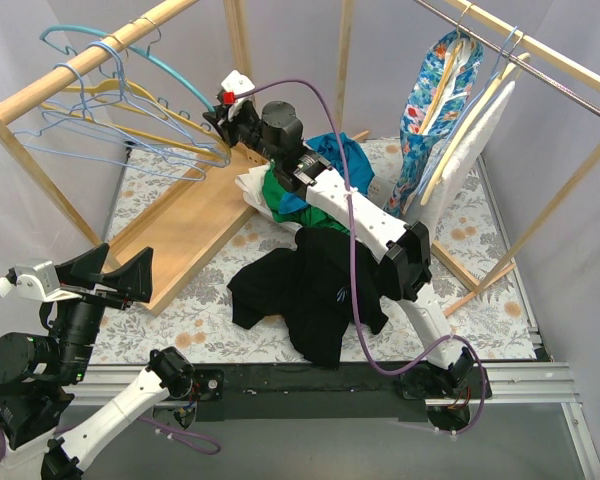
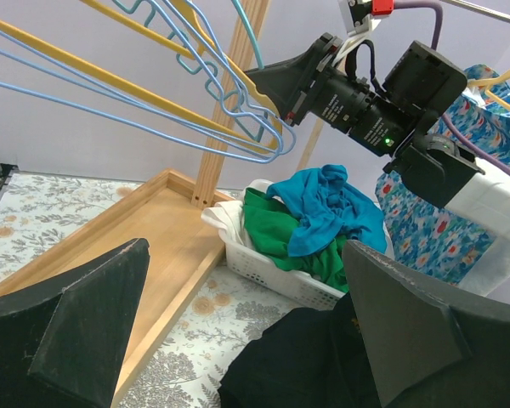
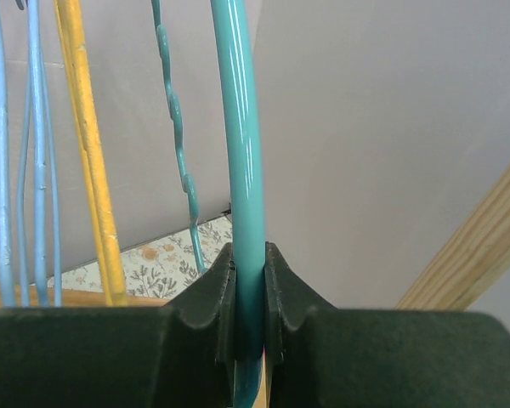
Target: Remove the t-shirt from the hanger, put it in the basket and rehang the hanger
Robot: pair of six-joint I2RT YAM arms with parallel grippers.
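A teal hanger (image 3: pixel 244 153) runs between the fingertips of my right gripper, which grips it; in the top view that gripper (image 1: pixel 216 117) is at the end of the hangers on the left wooden rail (image 1: pixel 130 35). Blue hangers (image 2: pixel 110 98) and yellow hangers (image 2: pixel 59 59) hang beside it, bare. A black garment (image 1: pixel 300 280) lies crumpled on the floor below. My left gripper (image 1: pixel 105 277) stands open at the lower left, nothing between its fingers.
A wooden tray (image 1: pixel 190 230) lies under the hangers. A basket (image 2: pixel 280 291) of green and blue clothes stands behind the black garment. Garments, one floral (image 1: pixel 435 120), hang on the right rail (image 1: pixel 510 55). Patterned floor is clear around the black garment.
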